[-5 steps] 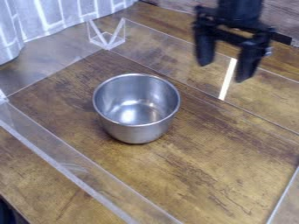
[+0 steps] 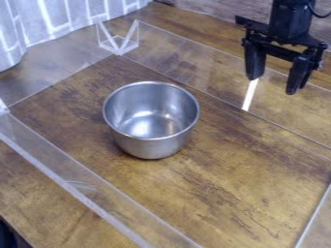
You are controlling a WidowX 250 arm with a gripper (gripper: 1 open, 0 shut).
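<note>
A shiny steel bowl stands upright and empty on the wooden table, left of the middle of the camera view. The black gripper hangs at the upper right, above and to the right of the bowl and apart from it. Its two fingers are spread open, with nothing between them.
Clear plastic walls run along the left, the back and the lower right of the work area. A white curtain hangs at the upper left. The table right of and below the bowl is clear.
The gripper has moved right, farther away from the bowl, and now looks slightly lower in view. The bowl has stayed in place.
</note>
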